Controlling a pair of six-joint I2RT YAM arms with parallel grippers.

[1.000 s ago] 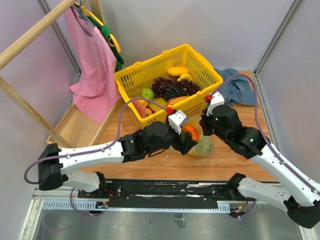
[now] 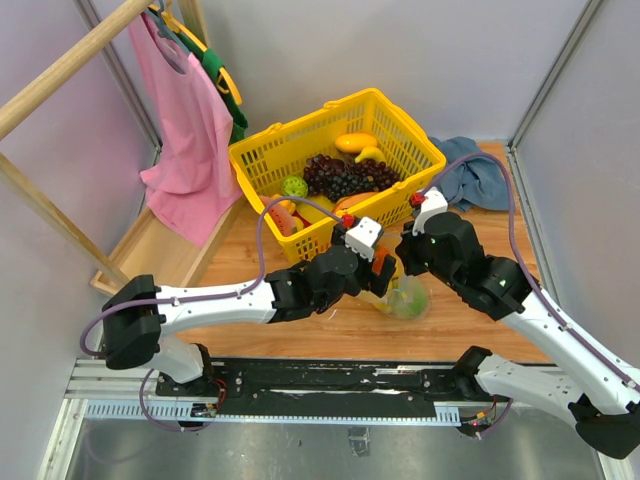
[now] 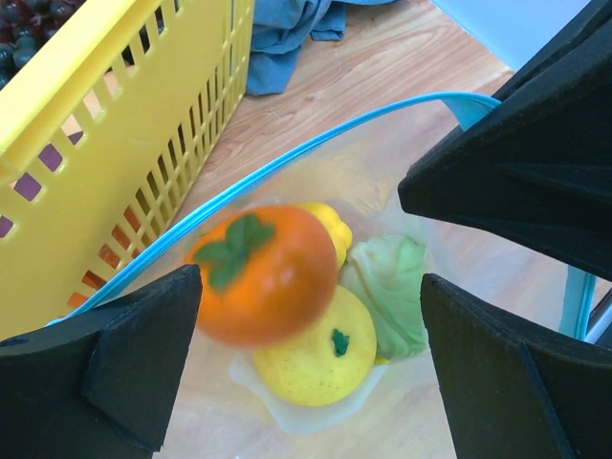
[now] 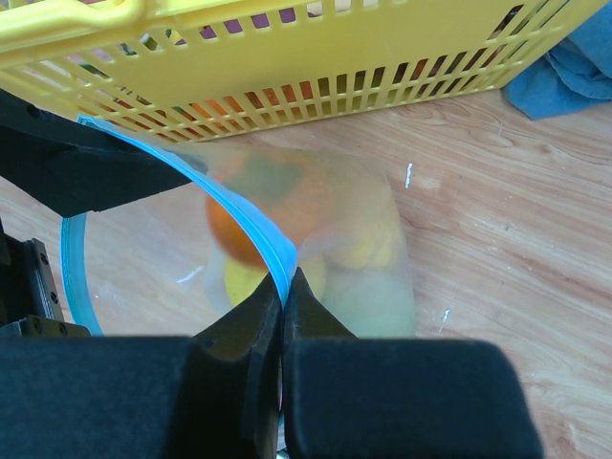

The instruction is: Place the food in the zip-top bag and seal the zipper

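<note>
A clear zip top bag with a blue zipper [image 4: 239, 215] stands open on the table, holding an orange fruit with a green top [image 3: 277, 268], a yellow round fruit [image 3: 316, 360], a leafy green piece [image 3: 387, 296] and another yellow piece [image 3: 325, 220]. My left gripper is open at the bag's mouth, its fingers either side of the orange fruit. My right gripper is shut on the edge of the bag at the blue zipper strip.
A yellow basket [image 2: 270, 155] of fruit stands just behind the bag. A blue cloth [image 2: 470, 180] lies at the back right, and a wooden rack with garments [image 2: 180, 150] at the left. Bare table [image 2: 490, 330] shows right of the bag.
Over the last second my left gripper and arm have shifted slightly up and right over the bag, covering more of the orange fruit from above. The right arm looks unchanged.
</note>
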